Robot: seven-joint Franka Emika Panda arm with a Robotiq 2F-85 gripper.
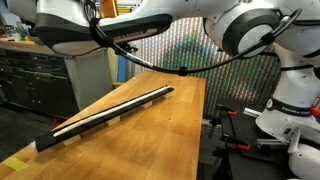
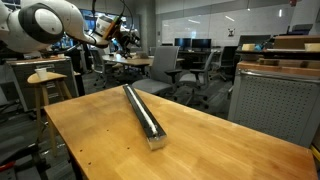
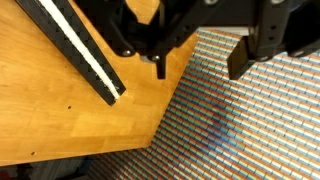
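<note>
A long black bar (image 1: 110, 114) with a white strip along its top lies on the wooden table (image 1: 150, 142). In the second exterior view the same bar (image 2: 143, 112) runs lengthwise toward the camera, and its near end looks pale. My gripper hangs high above the table's edge in the wrist view, its two dark fingers apart and nothing between them. The bar's end (image 3: 110, 92) shows left of and below the fingers, clear of them. In the first exterior view the gripper is out of frame; only the white arm (image 1: 85, 30) crosses the top.
A multicoloured patterned surface (image 3: 245, 120) fills the wrist view beyond the table edge. The table (image 2: 220, 130) is bare right of the bar. Office chairs (image 2: 163, 70) and a grey cabinet (image 2: 275, 95) stand behind it. A wooden stool (image 2: 42, 82) is at the left.
</note>
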